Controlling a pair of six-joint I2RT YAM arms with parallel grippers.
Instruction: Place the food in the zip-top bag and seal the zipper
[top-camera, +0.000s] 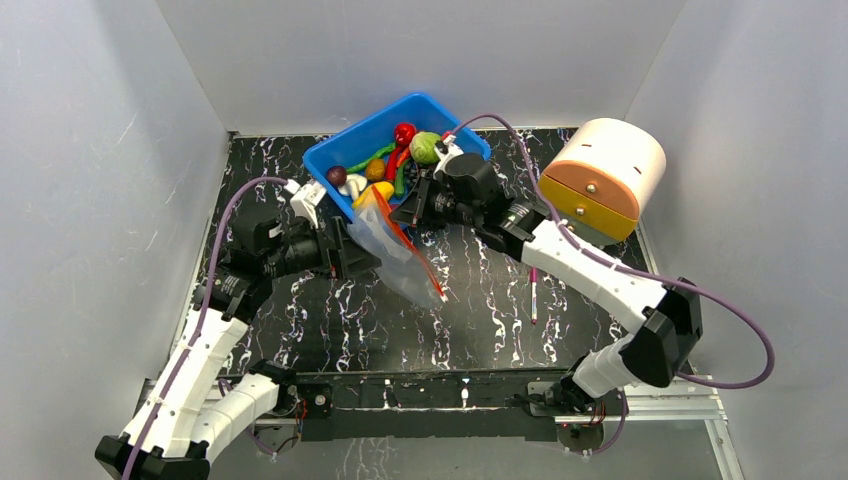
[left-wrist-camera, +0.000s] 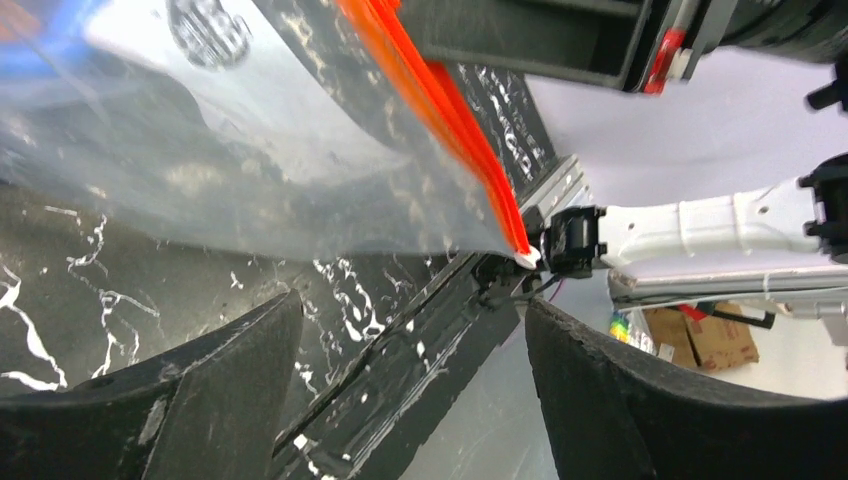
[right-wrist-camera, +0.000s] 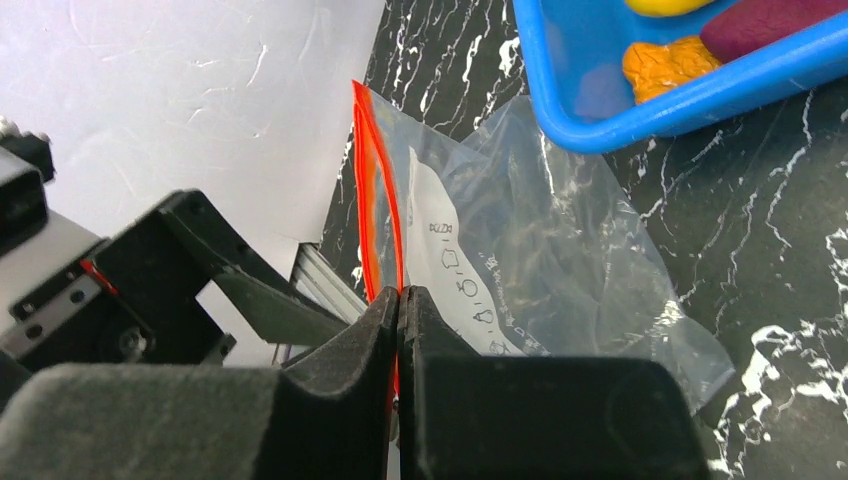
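A clear bag (top-camera: 392, 262) with an orange zipper edge (top-camera: 409, 241) hangs over the table in front of the food bin. My right gripper is shut on that orange edge, partway along it. The left gripper stands open, nothing between its fingers, with the bag (left-wrist-camera: 300, 150) just beyond its tips. Food pieces, among them a yellow one (top-camera: 383, 190), a green cabbage (top-camera: 424, 148) and a red pepper (top-camera: 404, 134), lie in the blue bin (top-camera: 337, 142). The bag looks flat and empty.
A barrel-shaped box (top-camera: 608, 165) with a yellow front stands at the right rear. A thin pen (top-camera: 533, 300) lies on the dark marbled table, right of centre. Clear table (top-camera: 480, 310) extends in front of the bag.
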